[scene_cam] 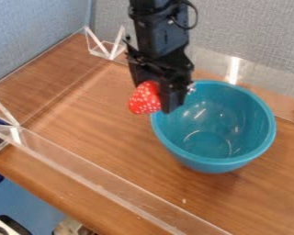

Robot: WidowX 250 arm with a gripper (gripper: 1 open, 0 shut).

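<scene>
My black gripper (pixel 162 92) is shut on a red, white-speckled object (pixel 144 101), held at the left edge of a teal bowl (pixel 212 149), slightly over its back-left rim. The bowl stands on the wooden table (pixel 100 138) at the right. The gripper's far finger partly hides the bowl's rim.
Clear plastic strips with white corner brackets (pixel 107 43) edge the table. Grey padded walls stand behind and to the left. Blue and dark items lie beyond the near-left edge. The table's middle and left are clear.
</scene>
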